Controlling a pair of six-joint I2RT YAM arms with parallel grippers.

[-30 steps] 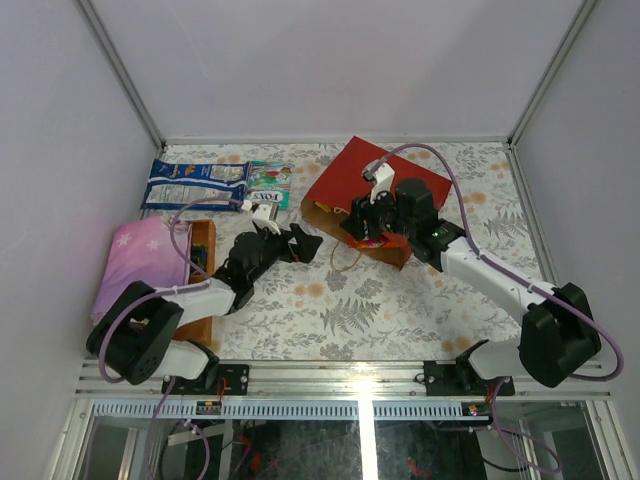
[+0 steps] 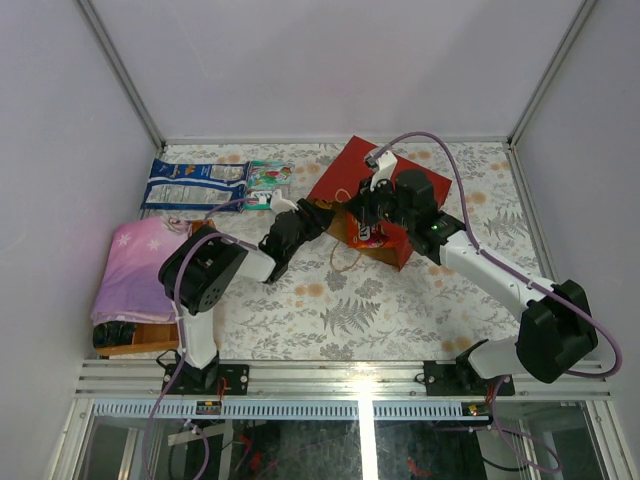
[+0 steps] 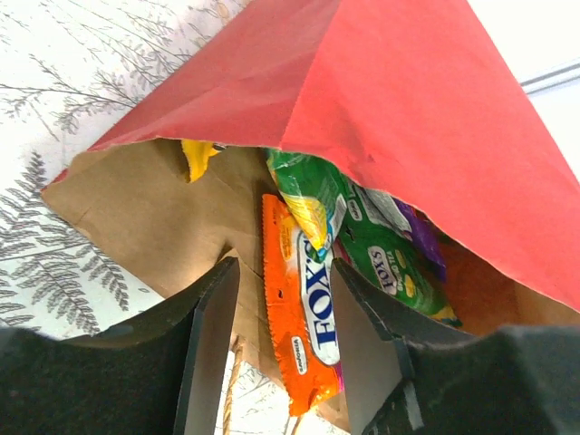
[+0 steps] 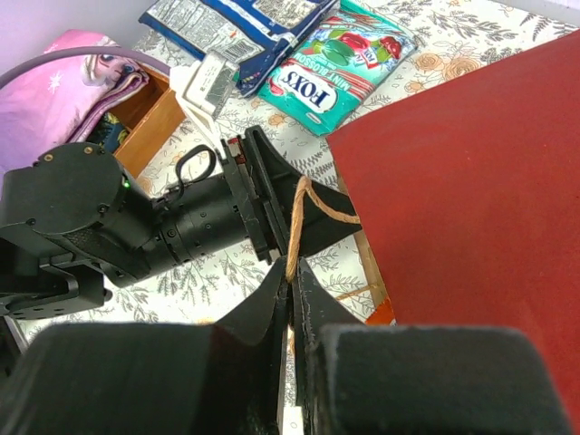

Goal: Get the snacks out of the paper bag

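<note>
A red paper bag (image 2: pixel 345 170) lies on its side, its mouth facing left toward my left gripper. That gripper is part open at the mouth, nothing between its fingers. Inside, the left wrist view shows an orange packet (image 3: pixel 288 313), a green packet with a yellow corner (image 3: pixel 304 195), another green packet (image 3: pixel 385 249) and a bit of yellow (image 3: pixel 198 156). My right gripper is shut on the bag's twisted tan handle (image 4: pixel 297 222). In the top view, a red-orange packet (image 2: pixel 368 238) shows beneath the right gripper. Deeper contents are hidden.
At the back left lie a blue packet (image 2: pixel 195 184) and a teal Fox's packet (image 2: pixel 268 178). A wooden box (image 2: pixel 150 338) holding pink cloth (image 2: pixel 140 265) stands at the left. The front middle of the table is clear.
My left gripper has moved right, from clear of the bag to its mouth. The right gripper has stayed nearly in place, while more of the red-orange packet shows below it.
</note>
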